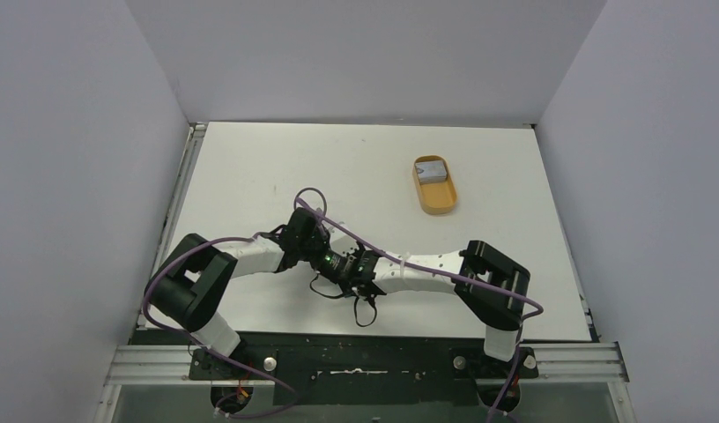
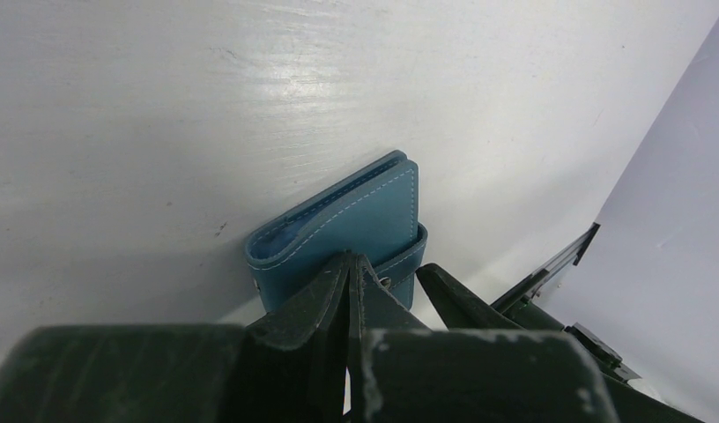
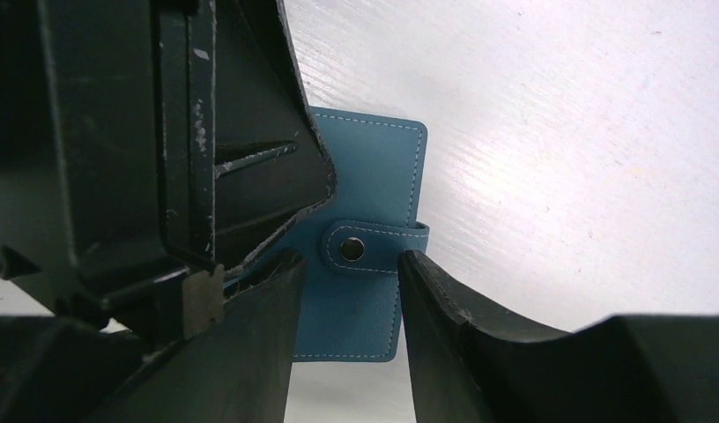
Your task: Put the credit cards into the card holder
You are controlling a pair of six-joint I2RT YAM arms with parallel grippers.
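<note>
The blue stitched card holder rests on the table in the left wrist view, its pocket edge visible, its snap strap facing the right wrist camera. My left gripper is shut at the holder, with nothing clearly between its fingers. My right gripper is part open, its fingertips either side of the strap and snap. In the top view both wrists crowd together over the holder, hiding most of it. I cannot make out any cards in the holder.
An orange tray with a grey item inside stands at the back right. The back and left of the white table are otherwise clear; the two arms are very close together at the front middle.
</note>
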